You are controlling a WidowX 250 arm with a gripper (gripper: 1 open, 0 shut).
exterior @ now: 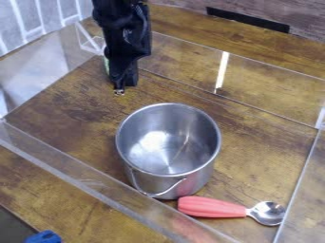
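Observation:
My black gripper (120, 85) is low at the back left of the wooden enclosure, its fingertips small and dark, appearing shut with nothing visible between them. A green object (108, 63) is mostly hidden behind it. A steel pot (168, 152) with a wire handle stands empty in the middle front, well apart from the gripper. A spoon with a pink handle (210, 207) and a steel bowl lies in front of the pot, to the right.
Clear low walls surround the wooden floor (57, 114). A white strip (221, 73) is at the back. Floor left and right of the pot is bare. A blue item (44, 236) sits outside at the front left.

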